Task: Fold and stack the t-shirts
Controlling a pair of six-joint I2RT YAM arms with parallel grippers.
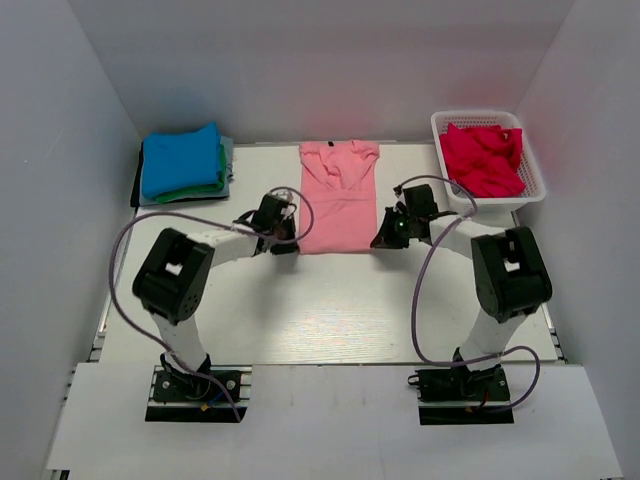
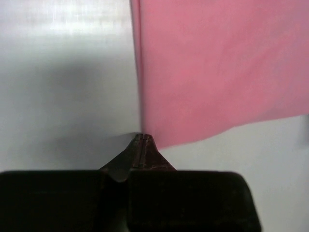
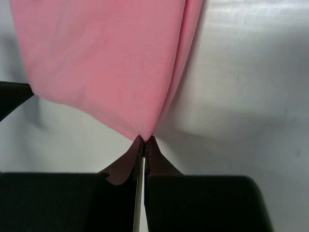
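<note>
The pink t-shirt (image 1: 338,215) lies folded into a narrow panel at the table's back middle, its collar end toward the back wall. At its near left corner, my left gripper (image 1: 295,248) is shut with the cloth pinched at its tips; the left wrist view shows the fingertips (image 2: 140,145) meeting right at that corner. My right gripper (image 1: 376,243) is shut on the near right corner. In the right wrist view the pink fabric (image 3: 116,72) narrows to a point between the closed tips, and the left gripper's dark tip (image 3: 17,94) touches the opposite corner.
Folded shirts, a blue one (image 1: 180,163) on top, form a stack at the back left. A white basket (image 1: 441,150) with crumpled red cloth (image 1: 482,160) stands at the back right. The table's front half (image 1: 330,315) is bare.
</note>
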